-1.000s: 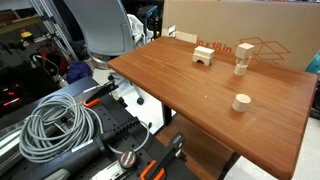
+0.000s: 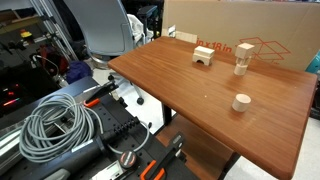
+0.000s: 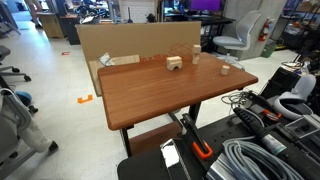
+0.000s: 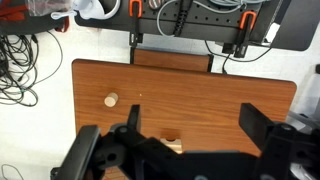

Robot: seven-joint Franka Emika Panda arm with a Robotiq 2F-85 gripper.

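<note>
My gripper hangs above the wooden table (image 4: 200,90), its dark fingers spread wide with nothing between them in the wrist view. A small pale cylinder (image 2: 241,102) stands alone near the table's edge; seen from above it is a round disc (image 4: 111,100). Farther back, a pale block rests on a pale cylinder as a small stack (image 2: 243,57). To the left of that stack sits a low pale block (image 2: 203,55), apart from both. In exterior view 2, the low block (image 3: 174,62), the stack (image 3: 196,54) and the lone cylinder (image 3: 225,70) all show.
A cardboard panel (image 2: 230,28) borders the table's far side. Coiled cable (image 2: 55,125) and dark frame rails lie beside the near edge. More cables (image 4: 25,65) lie on the floor. Much of the tabletop (image 3: 140,90) is bare.
</note>
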